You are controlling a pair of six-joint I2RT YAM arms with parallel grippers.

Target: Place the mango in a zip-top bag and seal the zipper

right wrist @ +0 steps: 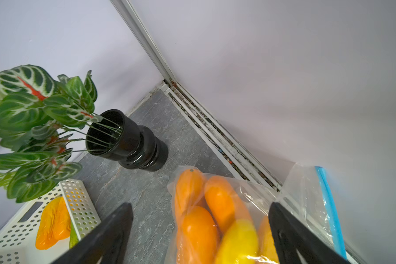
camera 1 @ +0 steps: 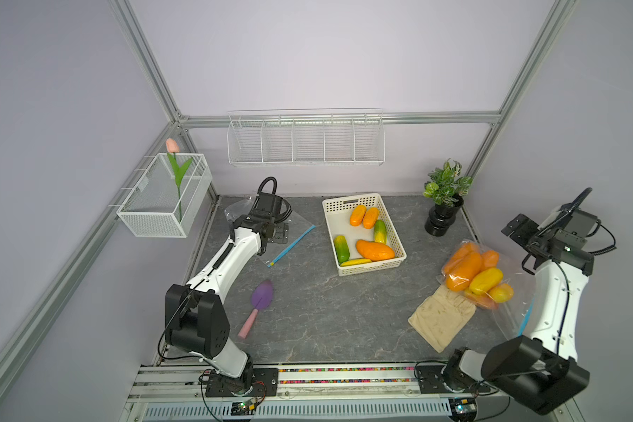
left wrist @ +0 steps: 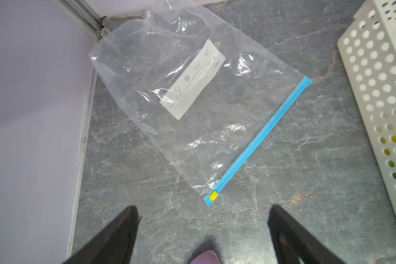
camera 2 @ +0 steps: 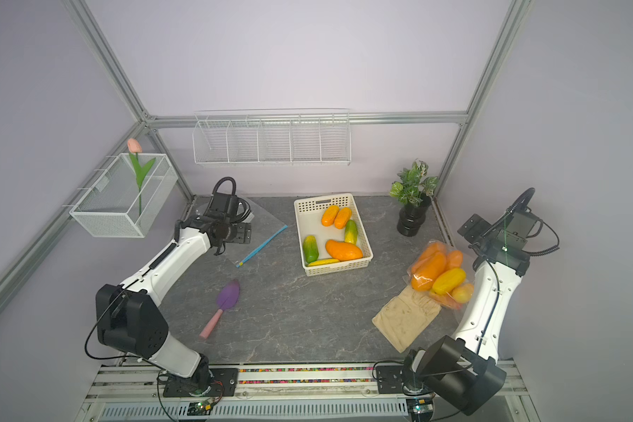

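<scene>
An empty clear zip bag (left wrist: 162, 132) lies flat at the back left, its blue zip strip (left wrist: 264, 136) toward the basket and a yellow slider (left wrist: 213, 195) at its near end. Over it hangs my left gripper (camera 1: 281, 233), open and empty. In the white basket (camera 1: 328, 225) are two small orange fruits (camera 1: 364, 216), a large orange one (camera 1: 375, 250), and several green and yellow ones; which is the mango I cannot tell. By the right wall my right gripper (camera 1: 519, 230) stands open, above and beside a clear bag (right wrist: 290, 198) filled with orange and yellow fruit.
A potted plant (camera 1: 441, 211) stands at the back right. A beige cloth (camera 1: 441, 320) lies partly under the filled bag, and a purple trowel (camera 1: 261, 295) front left. The table's middle front is clear.
</scene>
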